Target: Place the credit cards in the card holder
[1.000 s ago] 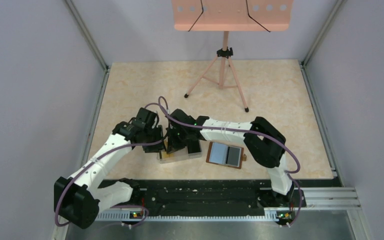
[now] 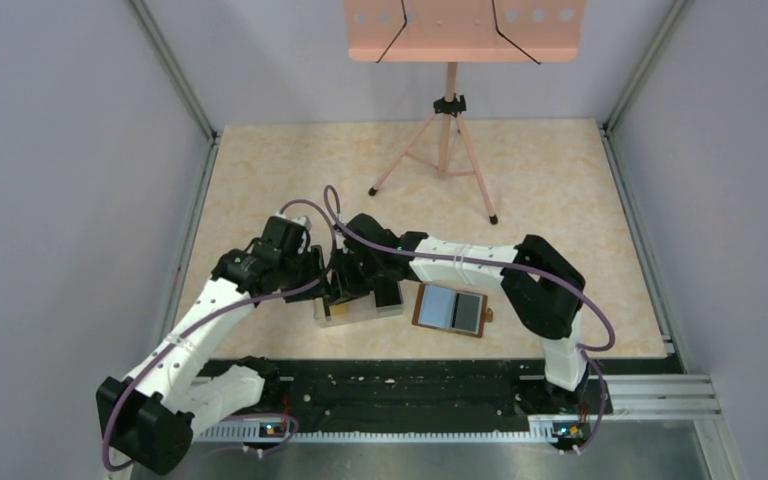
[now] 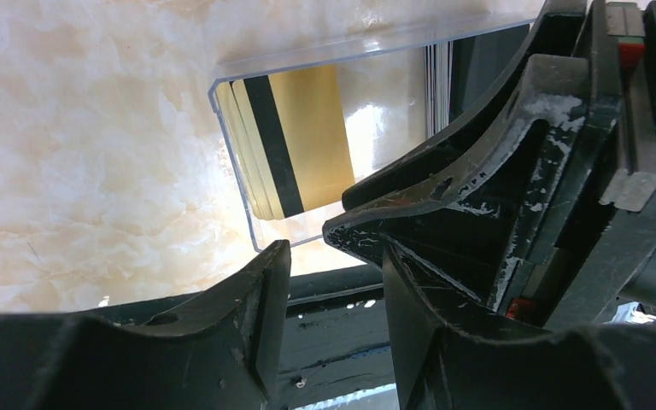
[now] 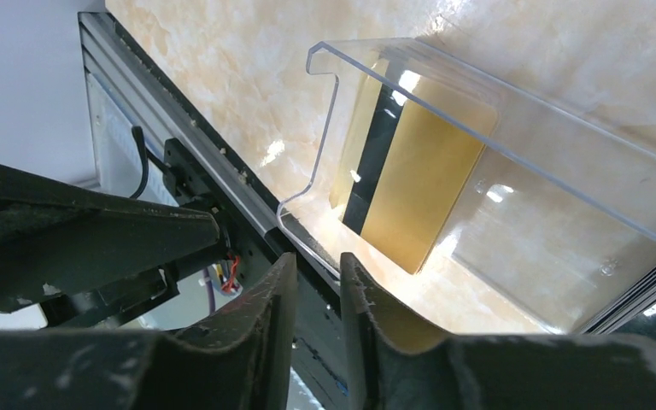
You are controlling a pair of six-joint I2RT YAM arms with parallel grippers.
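Note:
A stack of gold cards [image 3: 320, 137] with a black stripe lies fanned at one end of a clear tray [image 3: 359, 44]. Dark cards [image 3: 489, 64] occupy the tray's other end, partly hidden by the right gripper in the left wrist view. My left gripper is over the gold end, with a gap between its fingertips and nothing in it. Close beside it, my right gripper also stands partly open and empty, its tips near the tray's end wall. Apart from the tray, a brown-edged holder [image 2: 417, 312] lies flat, showing a light blue and a grey panel.
Behind the tray stands a pink tripod [image 2: 447, 150] with a wide plate on top. The two grippers are crowded together over the tray. Bare tabletop [image 2: 580, 310] extends right of the brown holder, and the far left is clear too.
Over the last second the left arm has shifted slightly left, and the right arm's elbow has swung a little to the right. The tray and brown holder have stayed put.

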